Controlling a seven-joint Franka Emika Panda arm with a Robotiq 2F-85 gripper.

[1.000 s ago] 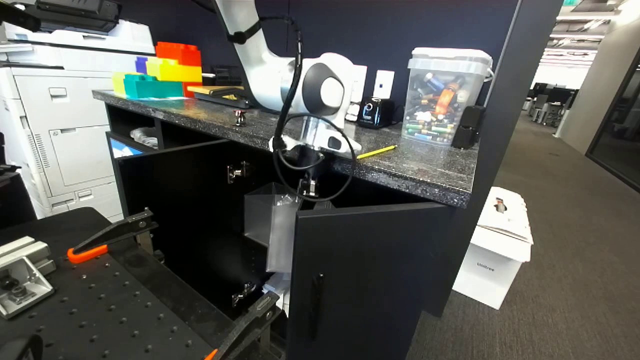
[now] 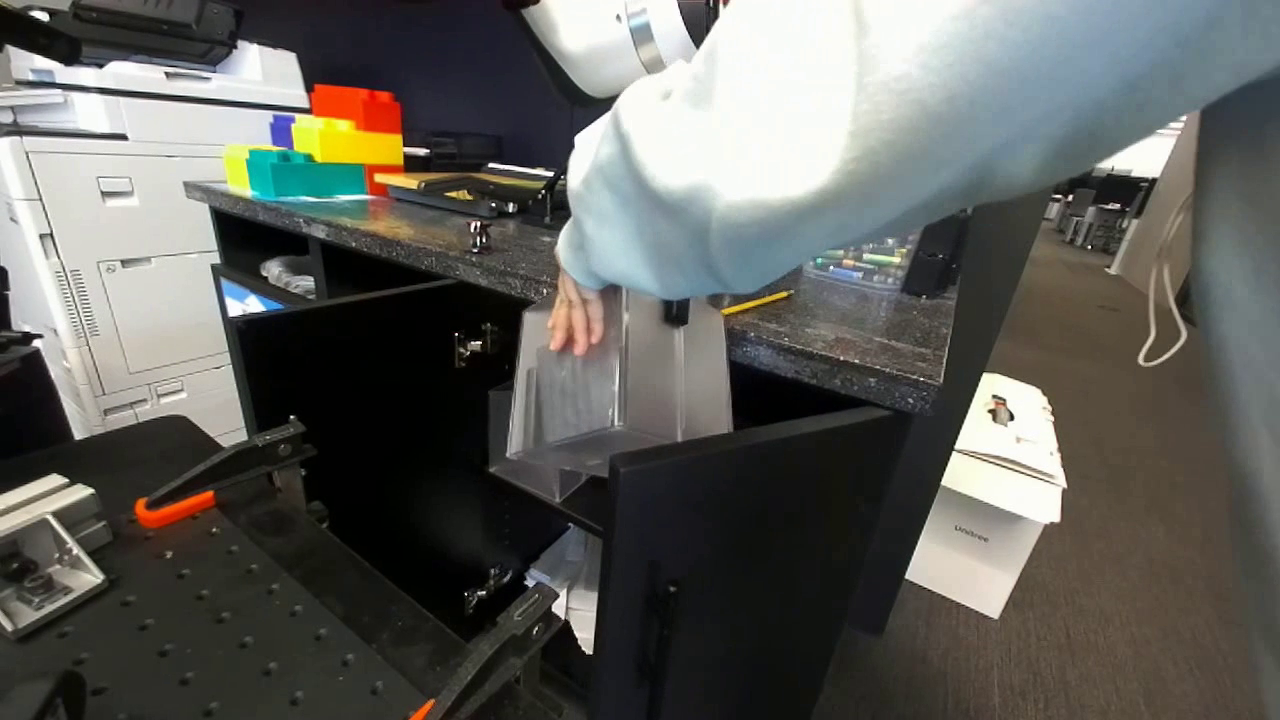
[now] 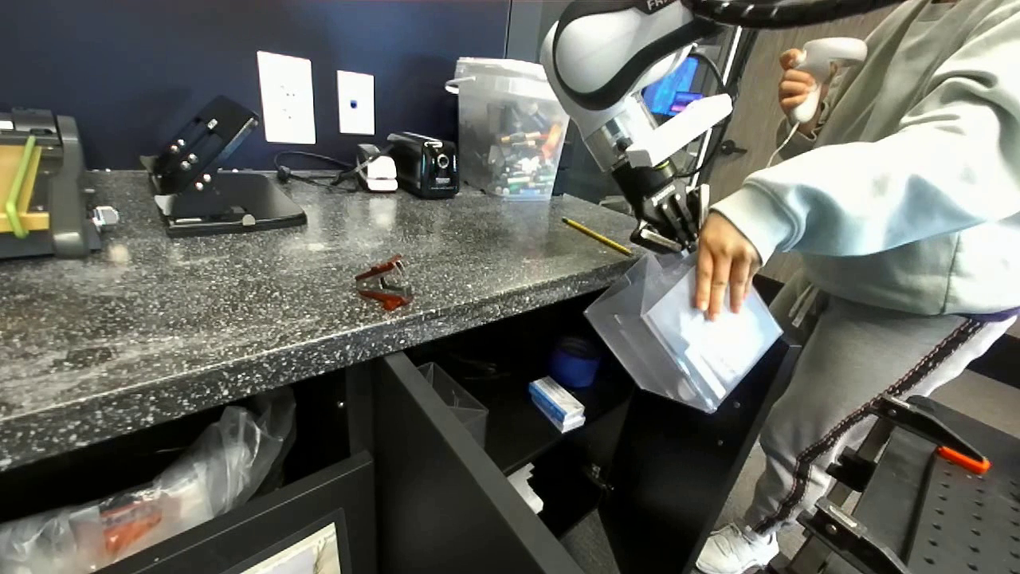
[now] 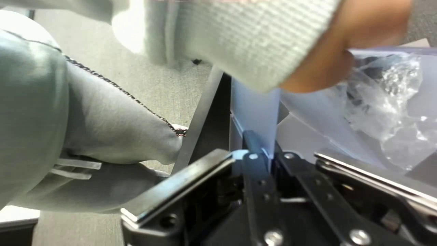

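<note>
A clear plastic bin [image 3: 621,320] hangs tilted in front of the counter edge, above the open cabinet. My gripper is shut on one thin wall of the bin, with a finger on each side of that wall in the wrist view. In exterior view 2 the gripper [image 3: 669,239] sits at the bin's top edge. A person's hand [image 3: 723,263] presses against the bin's outer side. Crumpled clear plastic [image 4: 385,98] shows inside the bin. The person's sleeve hides most of my arm in exterior view 1.
Cabinet doors [image 2: 744,540] stand open on both sides below the counter [image 3: 239,316]. Inside are a small box [image 3: 556,403] and a blue roll [image 3: 574,363]. A pencil [image 3: 598,235] and a staple remover [image 3: 384,283] lie on the counter. The person stands close on the right.
The bin has come up from low behind the cabinet door to counter-edge height and now tilts. My arm has risen too. A person's arm has reached in, hand on the bin.
</note>
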